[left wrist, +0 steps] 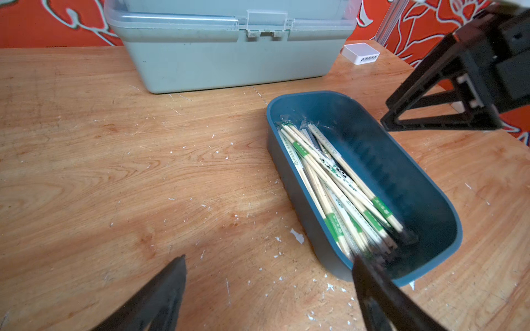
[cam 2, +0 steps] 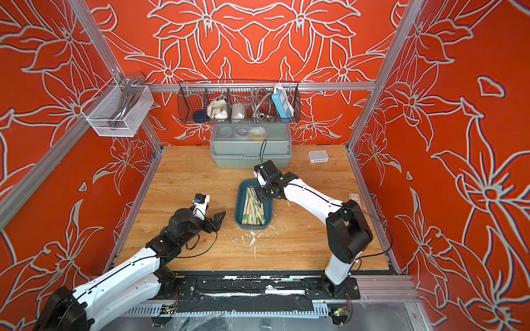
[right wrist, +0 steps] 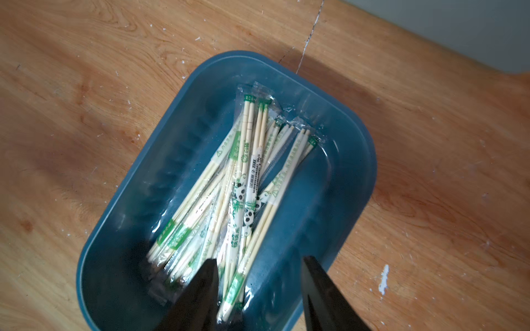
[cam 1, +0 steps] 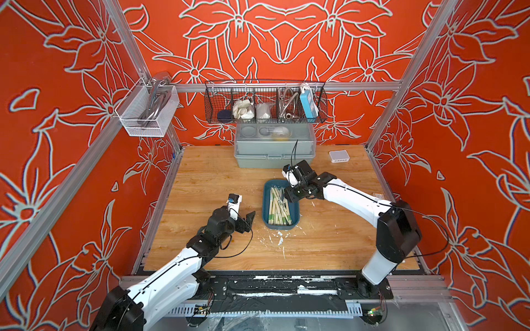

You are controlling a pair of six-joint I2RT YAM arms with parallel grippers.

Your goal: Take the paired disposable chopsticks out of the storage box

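Several wrapped pairs of chopsticks (right wrist: 243, 182) with green-printed sleeves lie loosely heaped in the blue storage box (right wrist: 127, 182). In the top left view the box (cam 1: 266, 208) stands near the middle of the table. My right gripper is above the box, its fingers apart and nothing between them; the right wrist view looks down on the heap. To the left of the box, over bare wood, my left gripper stands open and empty. Its fingers (left wrist: 165, 292) are blurred at the bottom of the left wrist view.
A lidded grey-green case (cam 1: 275, 160) stands behind the box at the back. A small white device (cam 1: 339, 156) is at the back right. White scraps (cam 1: 280, 239) litter the wood in front of the box. The table's left part is clear.
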